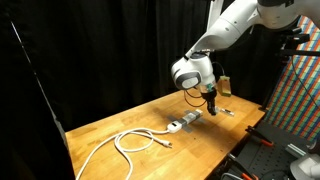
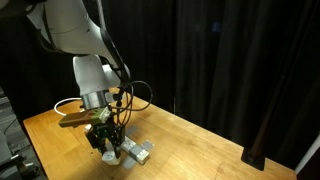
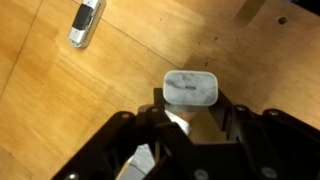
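A small pale block (image 3: 190, 88) with a rounded top face is pinched between the fingertips in the wrist view. My gripper is shut on it, over the wooden table. In exterior view 2 the gripper (image 2: 108, 142) is low above the tabletop, and a light patch under it may be the same block. Close beside the gripper lies a grey-white power strip (image 1: 185, 121), with its white cord (image 1: 123, 137) looping to the left. Part of the strip (image 3: 142, 160) shows behind the fingers in the wrist view. Whether the block touches anything below is unclear.
A slim silver and dark tool (image 3: 86, 22) lies on the table at the wrist view's upper left. Small items (image 1: 227, 112) rest right of the gripper in exterior view 1. Bare tabletop (image 2: 195, 150) extends right in exterior view 2, with black curtains behind.
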